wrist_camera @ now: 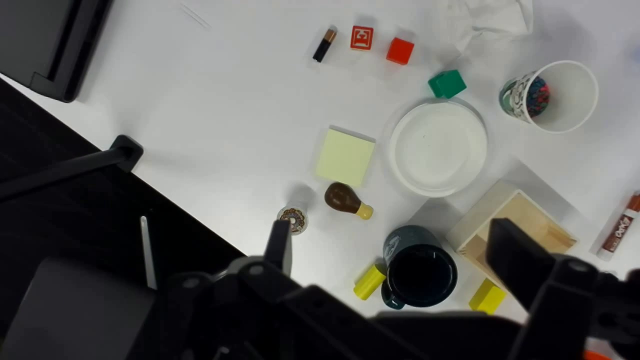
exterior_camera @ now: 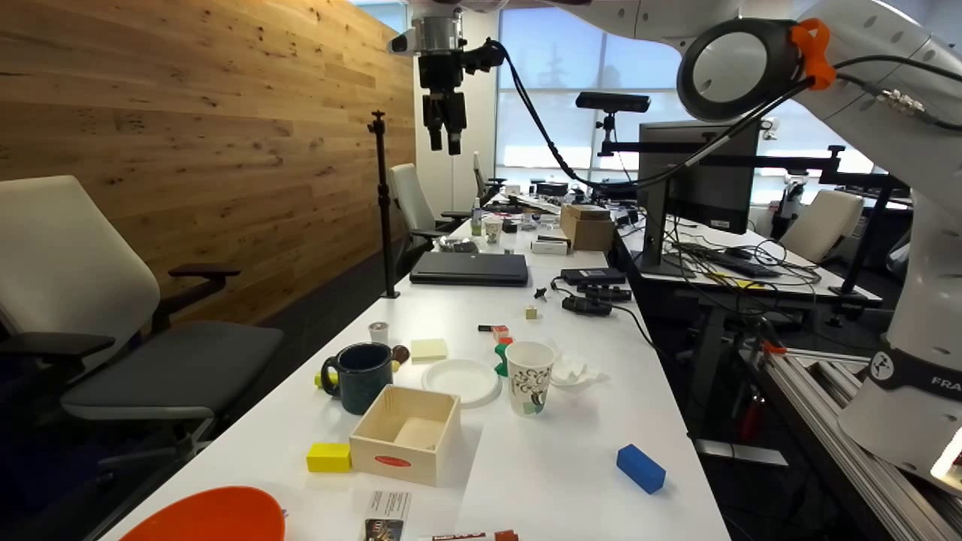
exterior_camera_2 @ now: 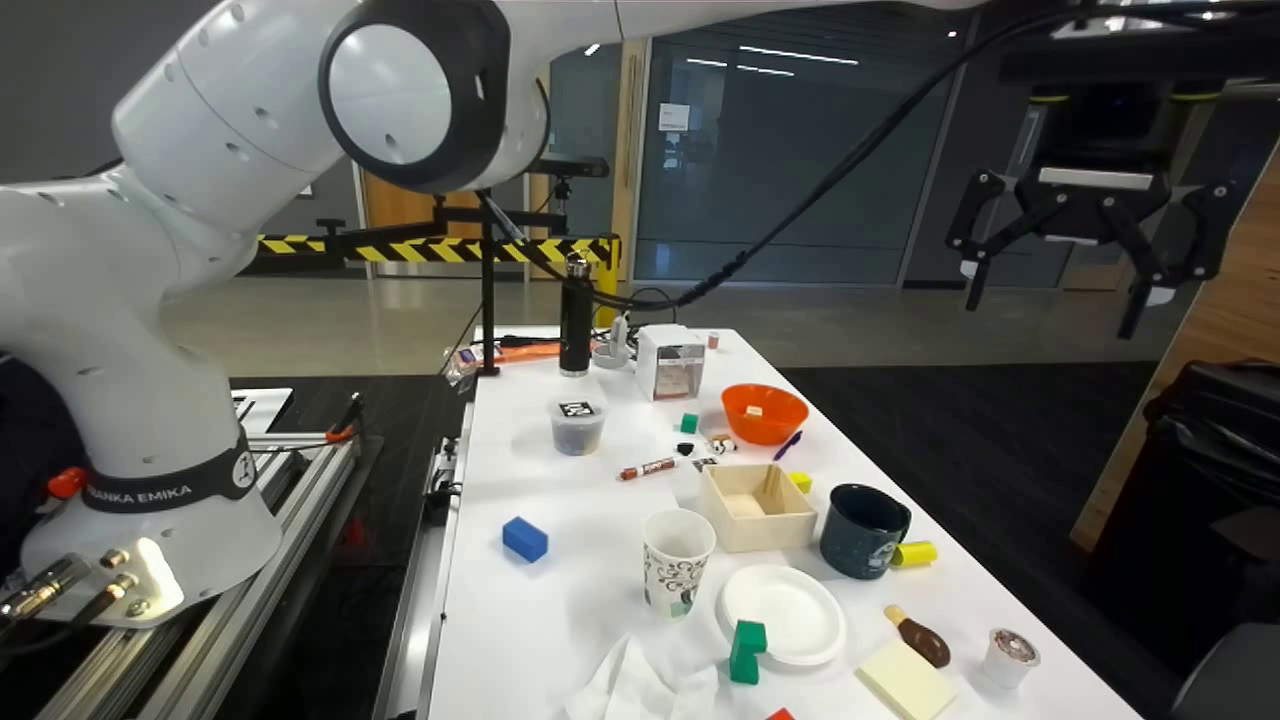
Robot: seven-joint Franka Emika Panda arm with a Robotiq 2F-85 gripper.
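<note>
My gripper (exterior_camera: 446, 146) hangs high above the table's far part, fingers downward. In exterior view 2 the same gripper (exterior_camera_2: 1053, 306) stands wide open, nothing between its fingers. Looking down in the wrist view, I see a dark mug (wrist_camera: 421, 270) lying in the gap between the fingers, far below. A chocolate-coloured toy with a tan end (wrist_camera: 343, 199), a pale yellow note pad (wrist_camera: 346, 157) and a white plate (wrist_camera: 438, 148) are spread out nearby. The wooden box (wrist_camera: 480, 225) is partly covered by one finger. A patterned paper cup (wrist_camera: 564, 96) has coloured contents.
A blue block (exterior_camera: 641, 469) sits alone near the table's right edge. The orange bowl (exterior_camera_2: 764, 414) and a clear tub (exterior_camera_2: 577, 427) stand at the other end. A black laptop (exterior_camera: 469, 269) and a vertical post (exterior_camera: 385, 216) are on the far side.
</note>
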